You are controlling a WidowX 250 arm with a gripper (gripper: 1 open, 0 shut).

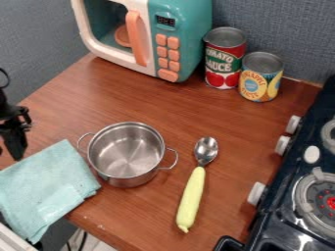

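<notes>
A black robot gripper [14, 125] reaches in at the left edge, above the table beside a light blue cloth [42, 191]; most of it is out of frame and its fingers are too unclear to read. A steel pot [127, 154] with two handles stands right of the cloth. A spoon with a pale yellow handle [191, 196] lies to the right of the pot.
A teal toy microwave [182, 39] stands at the back, next to a tomato sauce can [224, 61] and a yellow-labelled can [260, 81]. A black stove [295, 216] fills the right side. The wooden table [151, 103] is clear in its middle.
</notes>
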